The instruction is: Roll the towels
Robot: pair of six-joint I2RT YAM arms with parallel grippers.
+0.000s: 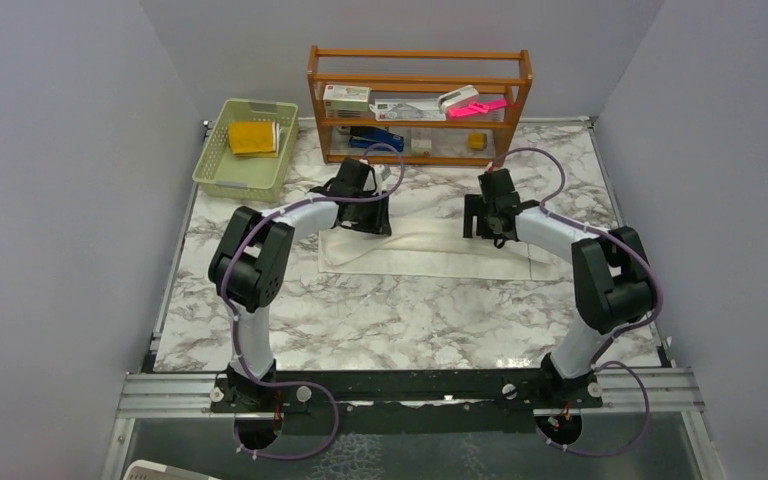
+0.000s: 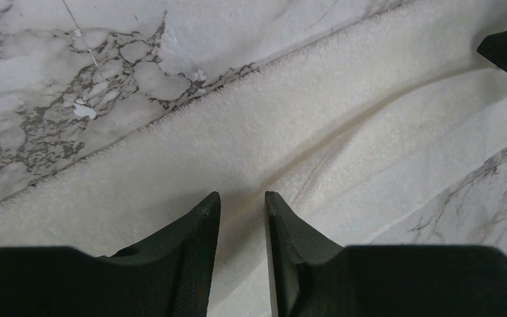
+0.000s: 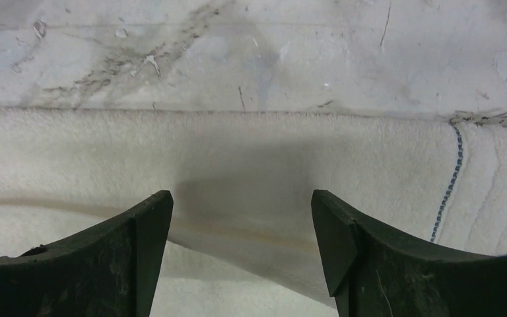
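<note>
A white towel (image 1: 430,262) lies lengthwise across the middle of the table, its upper layer folded over unevenly with a slanting ridge. Over its left part is my left gripper (image 1: 390,232); in the left wrist view its narrowly parted fingers (image 2: 195,244) point down at the ridge of the fold, with no cloth clearly between them. My right gripper (image 1: 474,237) hangs over the towel's right half. Its fingers (image 3: 146,228) stand wide apart above the cloth, holding nothing. A dark stitched line (image 3: 450,178) crosses the towel near its right end.
A green basket (image 1: 207,160) with a folded yellow cloth (image 1: 253,138) stands at the back left. Behind the towel is a wooden rack (image 1: 420,82) with boxes and small items. The marble table in front of the towel is bare.
</note>
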